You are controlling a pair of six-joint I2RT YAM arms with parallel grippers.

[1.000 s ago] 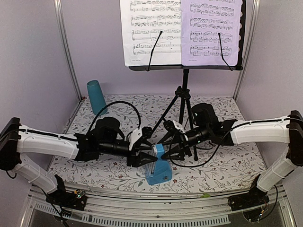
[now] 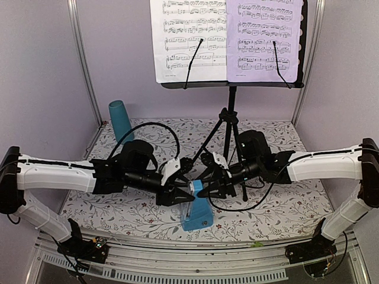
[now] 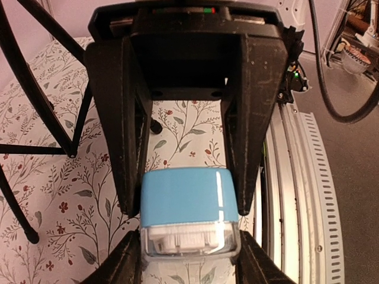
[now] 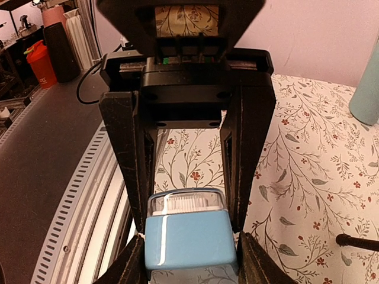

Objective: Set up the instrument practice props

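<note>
Near the front middle of the table, a blue tapered prop with a clear front cover, looking like a metronome (image 2: 199,216), stands between the two arms. My left gripper (image 2: 190,193) is shut on its upper part from the left. From the opposite side, my right gripper (image 2: 202,191) is shut on that upper part too. In the left wrist view the blue top (image 3: 188,195) lies between the fingers, clear cover toward the lower edge. The right wrist view shows the same top (image 4: 189,239) between the other fingers. Whether the base touches the table cannot be told.
Behind stands a black music stand (image 2: 231,99) with sheet music (image 2: 189,41); its tripod legs spread close to the right arm. A teal cylinder (image 2: 120,121) is at the back left. Floral table surface (image 2: 284,216) is clear at the front right.
The blue prop has shifted very slightly to the left, with both grippers staying on it. The stand and teal cylinder have not moved.
</note>
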